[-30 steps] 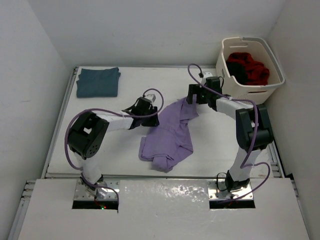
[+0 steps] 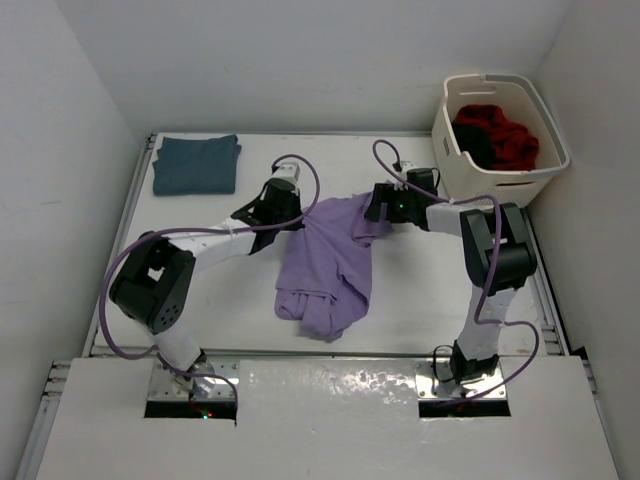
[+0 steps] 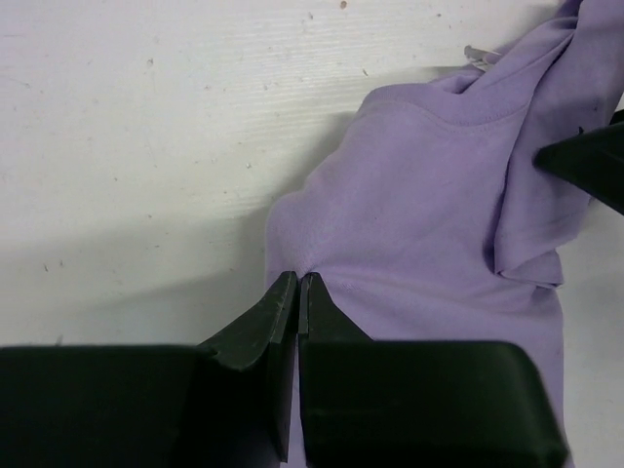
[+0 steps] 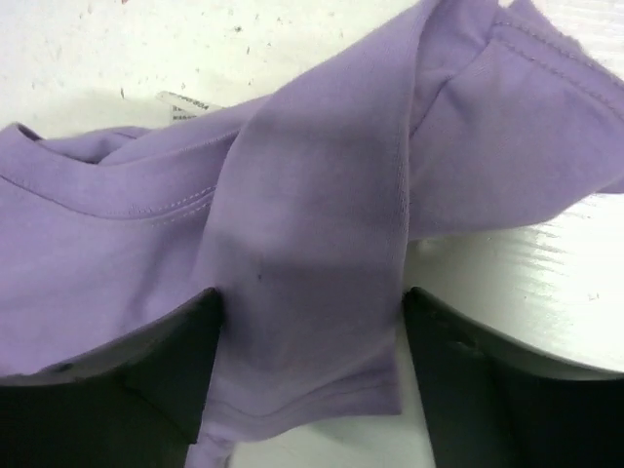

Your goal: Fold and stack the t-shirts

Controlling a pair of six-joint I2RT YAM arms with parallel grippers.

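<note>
A purple t-shirt (image 2: 325, 255) lies crumpled mid-table, its lower end bunched toward the front edge. At its left side my left gripper is shut on a pinch of the purple cloth. The collar and a small white tag (image 3: 480, 57) show beyond it. Over a folded-over flap at the shirt's upper right, my right gripper stands open, with one finger (image 4: 175, 356) on each side of the flap. A folded dark teal t-shirt (image 2: 196, 165) rests flat at the back left.
At the back right stands a white basket (image 2: 455, 95) with red cloth (image 2: 510, 140) and black cloth inside. White table surface (image 2: 225, 300) is bare to the left of the purple shirt and to its right.
My left gripper has moved up and left along the shirt and shut on its cloth. My right gripper has come farther over the flap. The shirt has shifted slightly left.
</note>
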